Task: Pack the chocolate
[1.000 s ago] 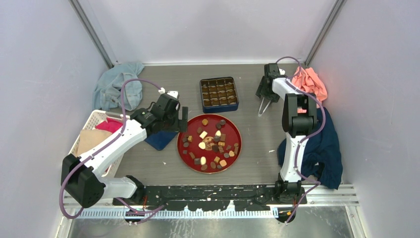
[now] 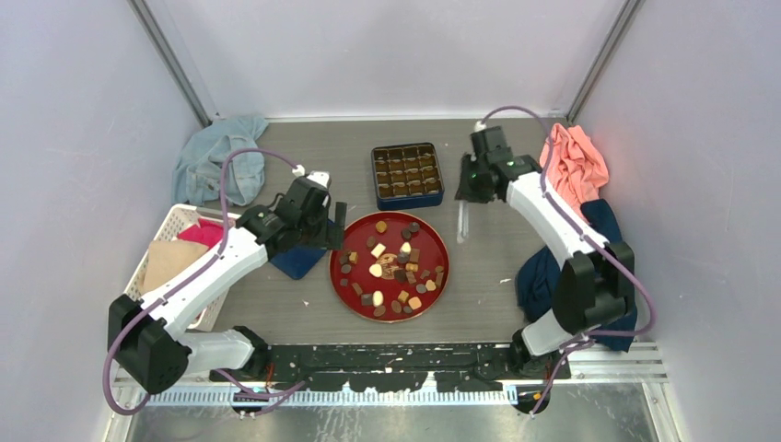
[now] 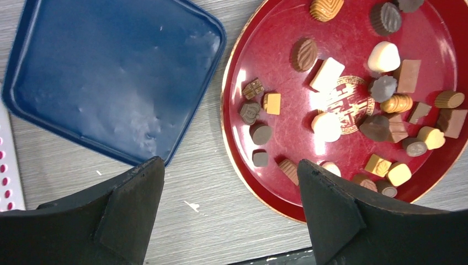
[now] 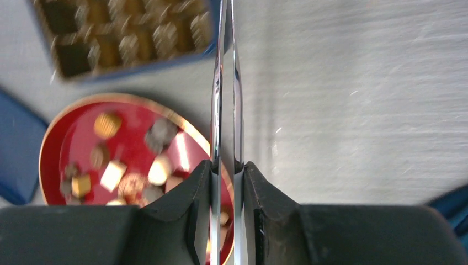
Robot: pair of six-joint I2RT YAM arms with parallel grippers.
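Observation:
A red round plate (image 2: 389, 304) in the top view holds several chocolates of brown, dark and cream. Behind it sits a divided box (image 2: 406, 175) with gold compartments, seen blurred in the right wrist view (image 4: 127, 38). My left gripper (image 2: 333, 226) is open over the plate's left edge and the blue tray (image 3: 110, 72), nothing between its fingers. My right gripper is shut on metal tongs (image 4: 238, 110), held to the right of the box and plate, their joined end pointing toward the front in the top view.
A white basket (image 2: 145, 267) with cloths is at front left, a denim cloth (image 2: 212, 161) at back left. Pink (image 2: 576, 166) and navy cloths (image 2: 539, 285) lie along the right side. Bare table (image 2: 483, 276) lies right of the plate.
My right arm has swung left and forward with the tongs, now nearer the plate and box. The tongs look more closed than a second ago. The left arm has shifted slightly.

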